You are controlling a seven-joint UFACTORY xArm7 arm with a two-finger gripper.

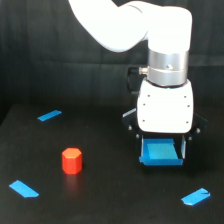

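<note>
The white arm reaches down from the top, and its gripper (pixel 161 150) is low over the table on the right. A blue block (pixel 160 156) is directly below the hand, with the fingers (pixel 140 146) seen at its left and right sides. The hand leaves most of the block's upper face in view. Whether the fingers press on the block or only stand beside it cannot be made out. A red-orange hexagonal block (pixel 72 161) stands alone on the left.
Blue tape strips lie flat on the dark table: one far left (pixel 49 116), one near left (pixel 24 189) and one near right (pixel 196 197). The middle of the table is clear. A dark curtain hangs behind.
</note>
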